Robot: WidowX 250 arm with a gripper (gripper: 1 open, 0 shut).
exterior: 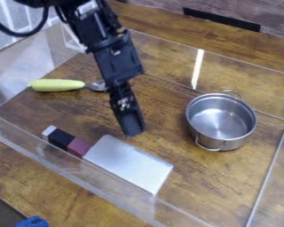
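Observation:
My gripper (127, 120) hangs low over the wooden table, just above the top end of a cleaver (127, 167) with a silver rectangular blade and a dark red and black handle. The fingers point down; their tips are dark and hard to separate in this view. A steel pot (220, 119) stands to the right. A spoon with a yellow-green handle (56, 85) lies at the upper left, with its silver head (97, 86) partly hidden behind the arm.
Clear plastic edging borders the wooden work area (169, 80). A blue object (33, 222) sits at the bottom left corner. Bare wood surrounds the pot and stretches across the back.

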